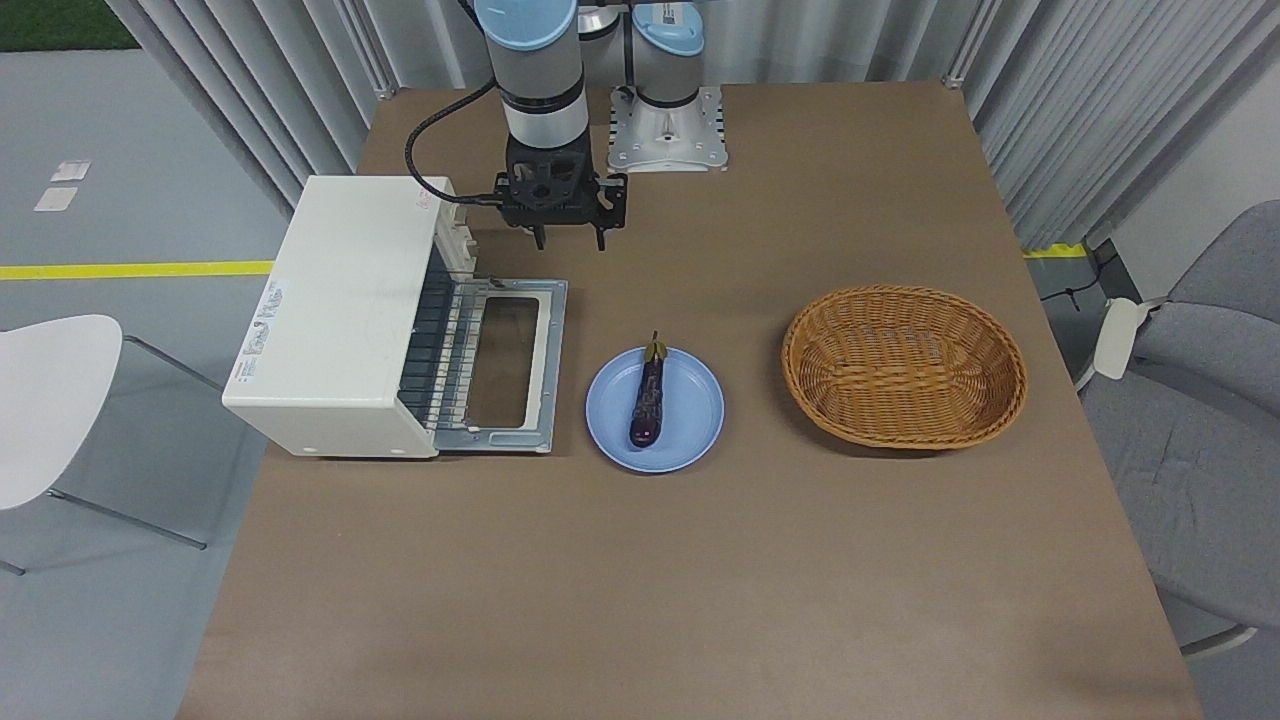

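Observation:
A dark purple eggplant (647,402) with a green stem lies on a blue plate (689,426) in the middle of the table. Left of it stands a white oven (324,312), its glass-framed door (540,360) folded down flat toward the plate, a wire rack showing inside. A wicker basket (902,366) sits to the right, empty. My gripper (570,234) hangs at the back, above and behind the open oven door, its black fingers pointing down and spread apart, with nothing seen between them.
The brown table (708,600) is clear across the front and at the back right. My arm's base plate (666,144) is at the back edge. A black cable loops beside the arm. Chairs stand off both sides of the table.

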